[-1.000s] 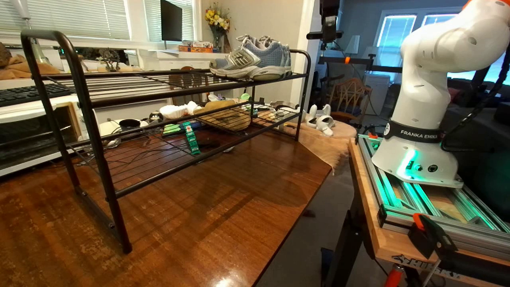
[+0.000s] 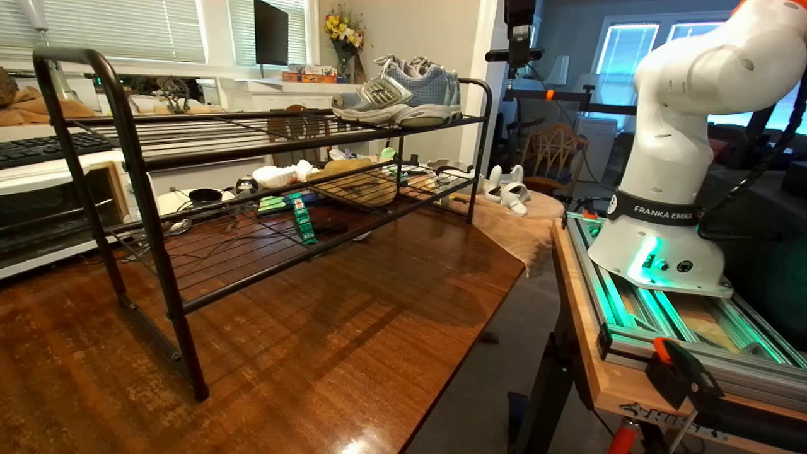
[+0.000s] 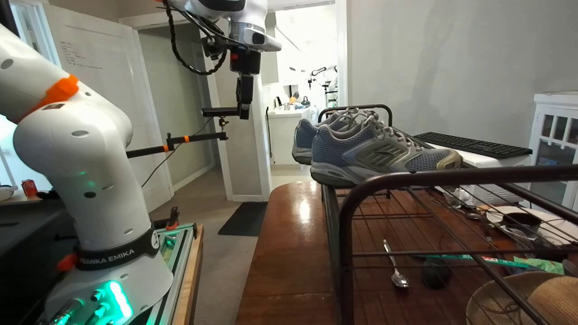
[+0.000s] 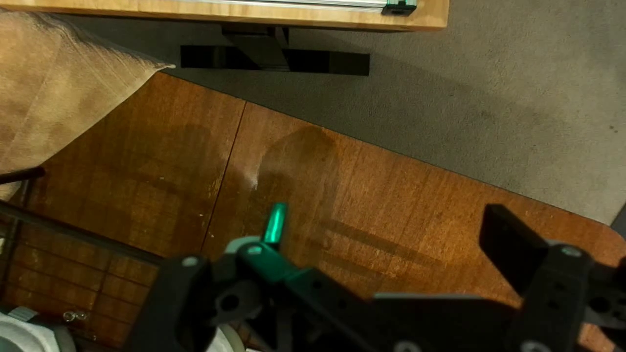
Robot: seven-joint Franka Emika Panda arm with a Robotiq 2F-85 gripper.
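Observation:
A pair of grey-blue sneakers (image 2: 408, 94) stands side by side on the top tier of a dark metal shoe rack (image 2: 249, 144). Seen from the other side, the nearer sneaker (image 3: 374, 154) rests upright by the rack's end. My gripper is open, its dark fingers (image 4: 510, 246) spread apart with only tabletop visible between them. It hangs above and apart from the sneakers, off to the robot's side of the rack in exterior view 2. The lower-left corner of the wrist view shows part of the rack (image 4: 88, 234).
The wooden table (image 2: 363, 325) has bare room in front of the rack. Underneath lie a spoon (image 3: 395, 268), a straw hat (image 3: 547, 303) and other clutter. A keyboard (image 3: 471, 143) sits beyond the rack. A tan cloth (image 4: 64, 82) covers one table end; a floor gap separates the robot's bench.

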